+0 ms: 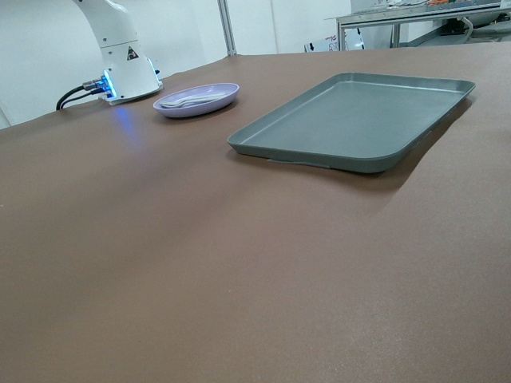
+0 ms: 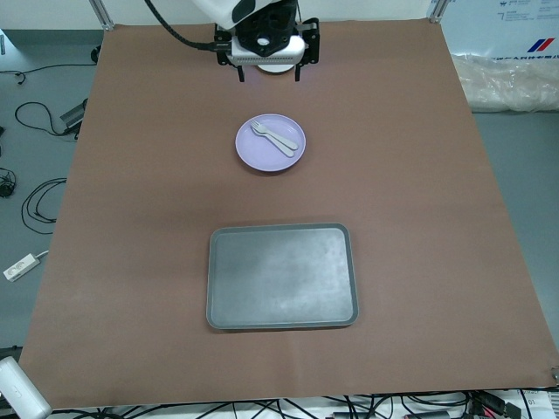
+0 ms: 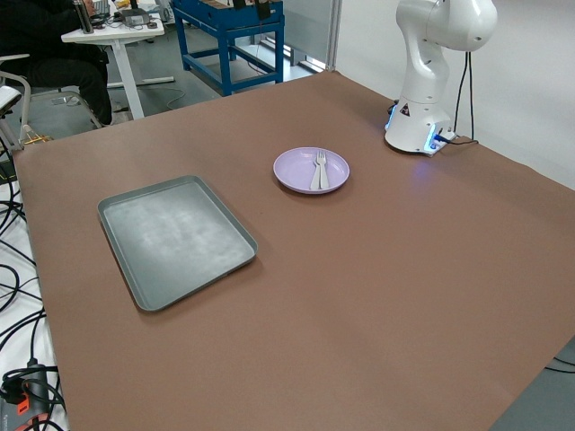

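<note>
My gripper (image 2: pixel 269 72) hangs at the back edge of the table in the left view, its two black fingers far apart with nothing seen between them. In front of it a lilac plate (image 2: pixel 253 153) holds a fork (image 2: pixel 278 135) and a second light utensil (image 2: pixel 276 147), a spoon, side by side. An empty grey rectangular tray (image 2: pixel 281 278) lies nearer the front, apart from the plate. The plate (image 3: pixel 296 166) and tray (image 3: pixel 177 242) show in the right view too; the gripper's black fingertips are at the top edge of that frame.
The brown table (image 3: pixel 386 314) is otherwise clear, with wide free room on both sides. The white arm base (image 3: pixel 418 126) stands at the back edge behind the plate. Cables run along the floor and the front edge, off the tabletop.
</note>
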